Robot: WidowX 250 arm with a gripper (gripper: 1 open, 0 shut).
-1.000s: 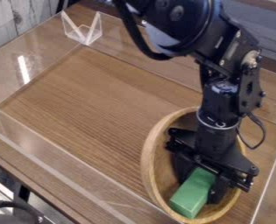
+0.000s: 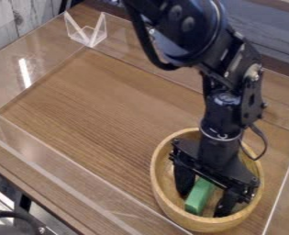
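My black gripper [image 2: 213, 180] is down inside a tan round bowl [image 2: 166, 185] at the lower right of the camera view, its fingers open around a green object [image 2: 198, 198] lying in the bowl. The gripper hides part of that object, and I cannot tell whether the fingers touch it.
The wooden table [image 2: 85, 119] is clear across its middle and left. A clear plastic holder [image 2: 88, 27] stands at the top left. The table's front edge runs along the lower left.
The gripper has shifted slightly left over the last second. The bowl and green object also sit differently, with less of the green object showing now.
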